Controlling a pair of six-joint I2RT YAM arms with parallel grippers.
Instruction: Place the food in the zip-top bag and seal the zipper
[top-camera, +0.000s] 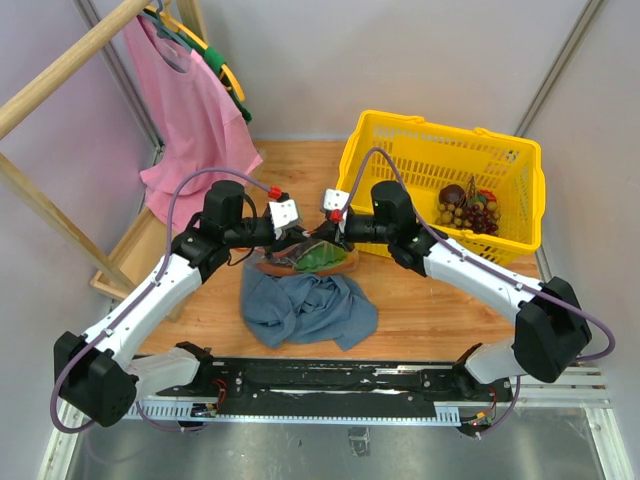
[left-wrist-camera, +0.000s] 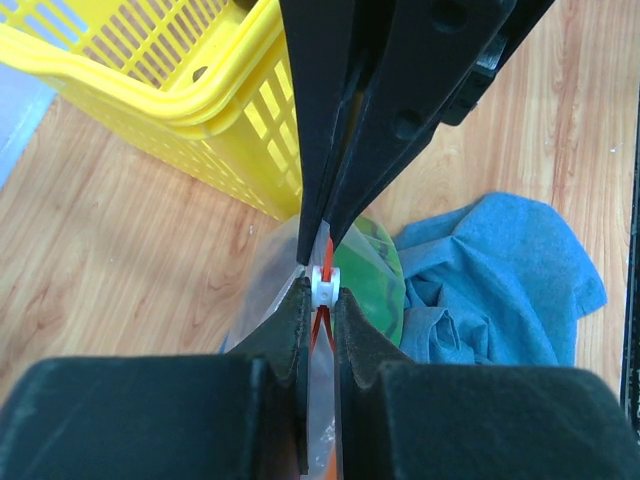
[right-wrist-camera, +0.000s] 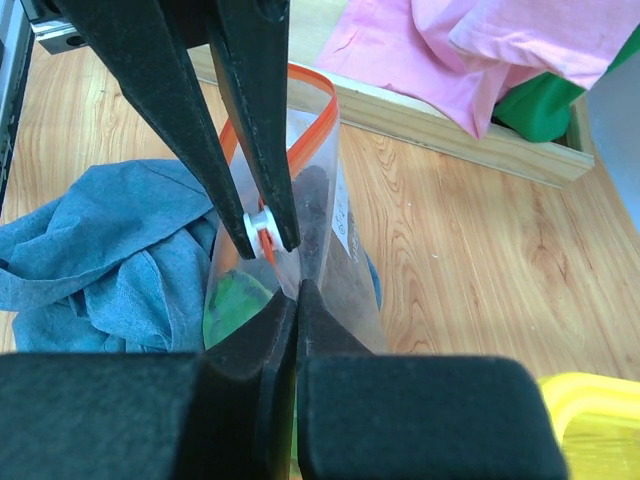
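The clear zip top bag (right-wrist-camera: 345, 290) stands with its orange-edged mouth (right-wrist-camera: 325, 125) gaping on the side beyond my left gripper. Inside show a green item (right-wrist-camera: 238, 300) and something dark (right-wrist-camera: 312, 195). My left gripper is shut on the white zipper slider (right-wrist-camera: 263, 232), with orange strip passing through it. Close beside the slider, my right gripper is shut. Clear film reaches its fingertips; whether any is pinched between them I cannot tell.
A blue cloth (top-camera: 305, 308) lies in front of the bag. The yellow basket (top-camera: 440, 135), holding fruit (top-camera: 468, 208), stands at the back right. A pink shirt (top-camera: 190, 120) hangs on a wooden rack at the left. Bare table shows at the front right.
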